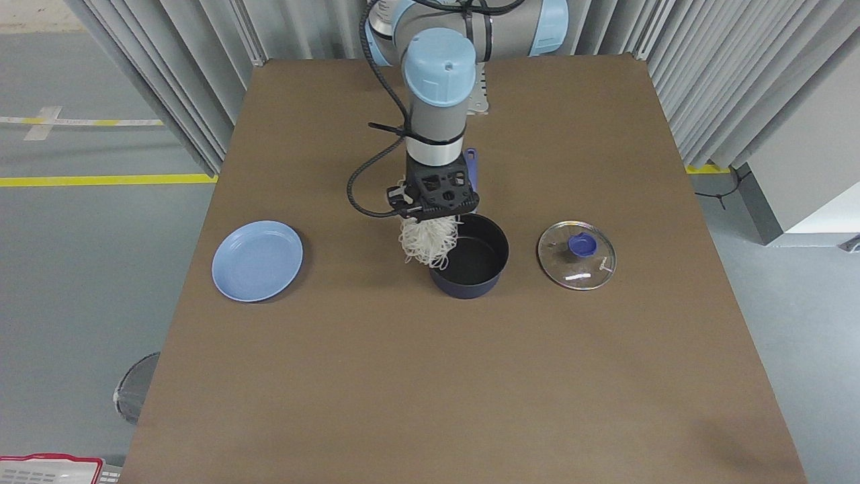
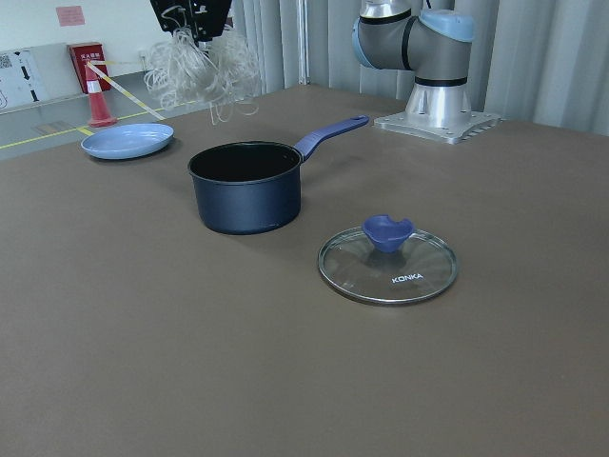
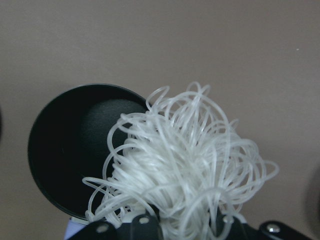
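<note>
My gripper (image 1: 427, 206) is shut on a tangled bundle of white, translucent noodle-like strands (image 1: 427, 242) (image 2: 205, 67) (image 3: 175, 165), held up over the left side of a dark blue pot (image 1: 476, 274) (image 2: 247, 200) (image 3: 60, 150). Loops of the bundle dangle above the pot's opening; in the wrist view the fingers are mostly hidden behind the strands. The pale blue plate (image 1: 256, 262) (image 2: 127, 140) at the left is empty.
A glass lid with blue knob (image 1: 576, 266) (image 2: 385, 271) lies right of the pot. The pot's blue handle (image 2: 333, 131) points back toward the arm's base. The front of the table (image 1: 451, 387) is clear.
</note>
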